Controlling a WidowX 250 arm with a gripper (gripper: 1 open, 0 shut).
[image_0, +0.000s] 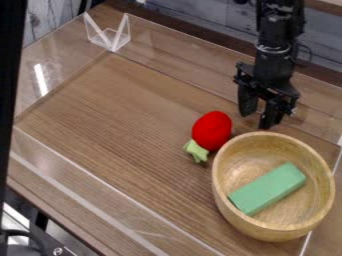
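Observation:
The black robot arm comes down from the top right, its gripper low over the wooden table, open, just right and above a red object with a pale green piece at its lower left end. A tan round bowl at the lower right holds a green block.
A clear V-shaped plastic piece stands at the back left. The left and middle of the wooden table are clear. The table's edges show at the left and behind the arm.

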